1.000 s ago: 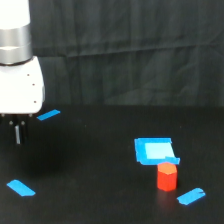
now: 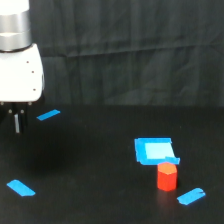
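Note:
The white robot gripper (image 2: 16, 118) is at the left, above the dark table, its lower fingers small and dark, so their opening is hard to tell. An orange-red hexagonal block (image 2: 167, 176) stands at the right front. Behind it lies a square of blue tape around a pale center (image 2: 158, 151).
Blue tape strips lie at the back left (image 2: 48, 114), front left (image 2: 21, 188) and front right (image 2: 191, 196). The middle of the dark table (image 2: 95, 165) is clear. A black curtain hangs behind.
The gripper has risen a little and shifted slightly left. The block and the tape square are unchanged.

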